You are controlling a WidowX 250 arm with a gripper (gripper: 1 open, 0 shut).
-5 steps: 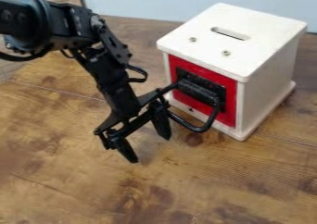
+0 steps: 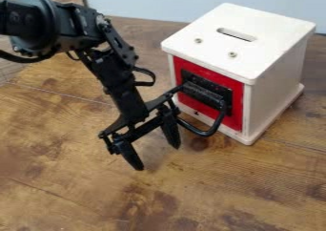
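Note:
A black robot arm reaches from the upper left, its gripper (image 2: pixel 152 148) pointing down over the wooden surface, fingers apart with nothing visible between them. To its right stands a pale wooden box (image 2: pixel 279 91) with a slot and two knobs on top and a red front panel (image 2: pixel 237 100). On that panel is a black fixture with a black looped handle (image 2: pixel 208 129) sticking out toward the gripper, just right of and partly behind it; whether they touch is not clear.
The wooden floor or tabletop (image 2: pixel 163 201) is clear in front and at left. A pale wall (image 2: pixel 140 0) runs behind the box.

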